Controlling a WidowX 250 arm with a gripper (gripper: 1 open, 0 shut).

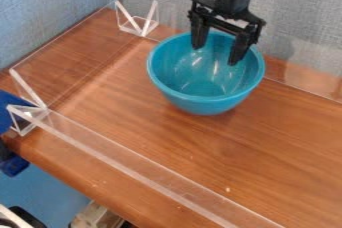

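A teal bowl point(194, 87) sits on the wooden table toward the back. My black gripper point(218, 44) hangs over its back part, open, with its two fingers spread at about rim height and nothing visible between them. The inside of the bowl looks empty.
The wooden table point(261, 157) is clear in front and to the right. Clear plastic edging runs along its sides, with white brackets point(135, 22) at the back left and at the left. A blue object point(14, 112) is at the left edge. Grey padded walls stand behind.
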